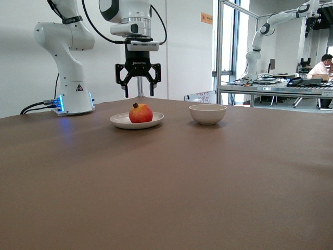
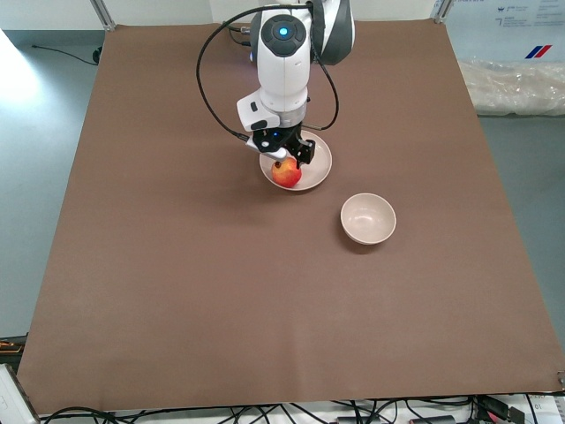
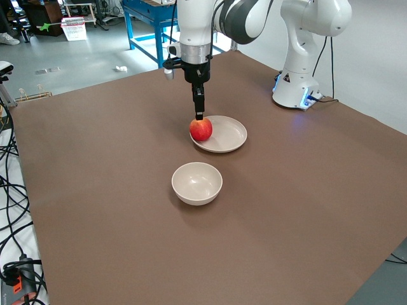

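A red-and-yellow fruit (image 2: pixel 285 174) (image 1: pixel 140 114) (image 3: pixel 200 130) rests on a shallow cream plate (image 2: pixel 312 173) (image 1: pixel 123 122) (image 3: pixel 227 136). My black two-finger gripper (image 1: pixel 139 90) hangs just above the fruit, its fingers spread apart with nothing between them; in the left and right camera views it partly overlaps the plate. A cream bowl (image 2: pixel 368 218) (image 1: pixel 207 114) (image 3: pixel 196 184) stands apart from the plate, empty as far as the side-high views show.
The brown table (image 2: pixel 265 300) is otherwise clear, with wide free room around both dishes. Cables and small devices lie beyond its edge.
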